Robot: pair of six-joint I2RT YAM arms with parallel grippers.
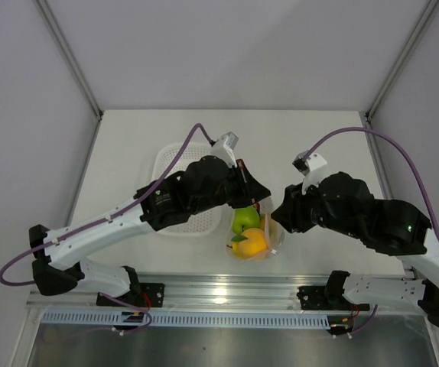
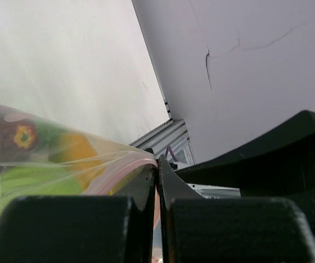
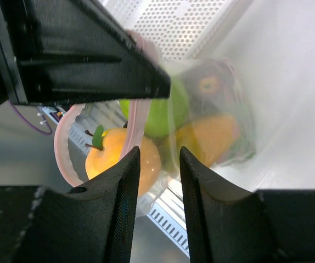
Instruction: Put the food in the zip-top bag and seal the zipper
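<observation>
The clear zip top bag (image 3: 231,109) holds a green fruit (image 1: 245,219), an orange fruit with a leaf (image 1: 253,243) and other produce. My left gripper (image 1: 250,191) is shut on the bag's pink-edged rim above the fruit. My right gripper (image 1: 282,210) is at the bag's right side, its fingers slightly apart; in the right wrist view they sit over the orange fruit (image 3: 105,153) and beside the pink zipper strip, with nothing clearly held.
A white perforated basket (image 1: 193,225) stands left of the bag, partly hidden by the left arm. The white table (image 1: 281,138) is clear at the back. Its front metal rail lies just below the bag.
</observation>
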